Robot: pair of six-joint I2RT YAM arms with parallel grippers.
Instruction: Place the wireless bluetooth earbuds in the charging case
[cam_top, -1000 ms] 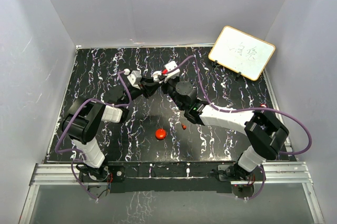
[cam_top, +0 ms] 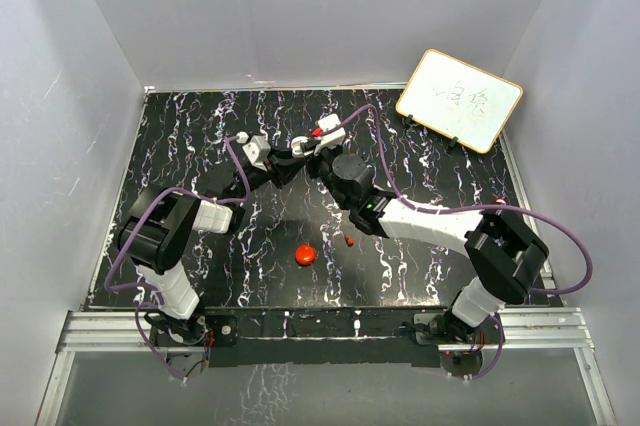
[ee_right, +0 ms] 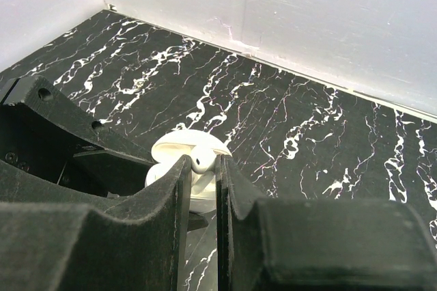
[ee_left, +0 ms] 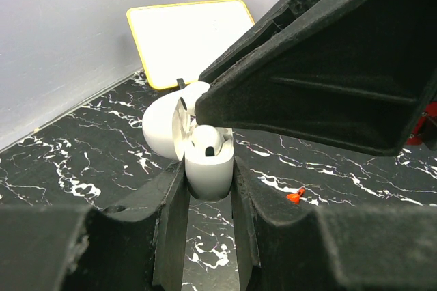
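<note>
The white charging case (cam_top: 299,144), its lid (ee_left: 162,127) raised, is held off the table by my left gripper, which is shut on the case body (ee_left: 209,176). A white rounded piece (ee_left: 206,139) shows in the case; whether it is a seated earbud I cannot tell. From the other side, my right gripper is shut on a white earbud (ee_right: 203,159), right at the open case in front of its lid (ee_right: 179,142). The fingers hide the earbud's lower part, so how deep it sits cannot be seen.
A red round object (cam_top: 305,255) and a small red piece (cam_top: 349,241) lie on the black marbled table in front of the grippers. At the back right stands a whiteboard (cam_top: 460,101). Much of the table's left and right is bare.
Both arms look nearly still; the right gripper's upper part appears to have shifted very slightly at the case. Each gripper stays at the case.
</note>
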